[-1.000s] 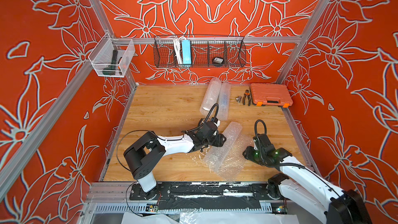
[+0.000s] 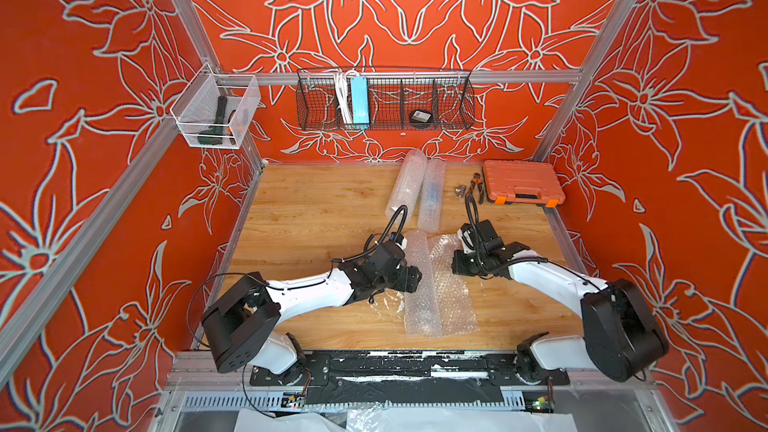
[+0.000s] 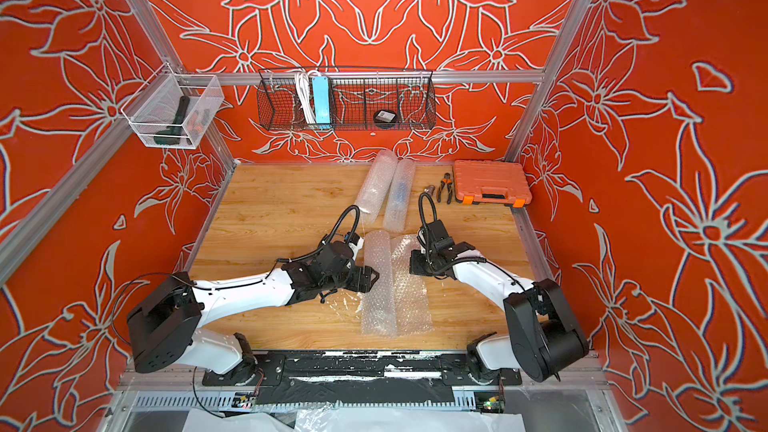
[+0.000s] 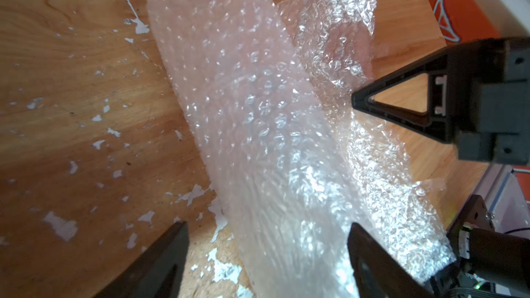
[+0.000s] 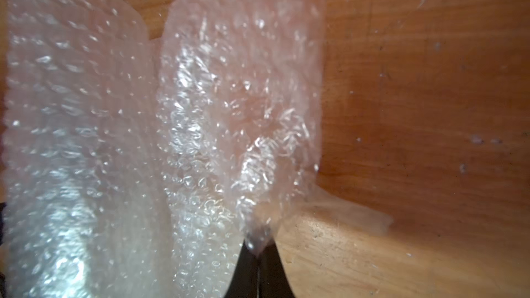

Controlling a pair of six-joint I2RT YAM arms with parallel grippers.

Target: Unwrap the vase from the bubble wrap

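Observation:
A long wrapped roll of bubble wrap [image 2: 421, 304] lies front to back on the table, with an unrolled flap of bubble wrap [image 2: 456, 308] along its right side. No vase shows through the cloudy layers. My left gripper is open over the roll, its dark fingers [image 4: 160, 262] wide apart on either side of it; whether they touch it, I cannot tell. On the right, my right gripper is shut on the flap's edge, which gathers into creases at the fingertips. A thin strip of film [image 5: 353, 215] trails out beside them.
Two more rolls, a pinkish roll [image 2: 408, 180] and a bluish roll [image 2: 432, 196], lie behind. Pliers [image 2: 477, 186] and an orange case [image 2: 524, 182] occupy the back right. The table's left side [image 2: 304, 200] is clear. White flecks [image 4: 60, 225] mark the wood near the roll.
The roll has turned from slanted to nearly straight front to back. My right gripper has moved left and away from the front edge. My left gripper has shifted left.

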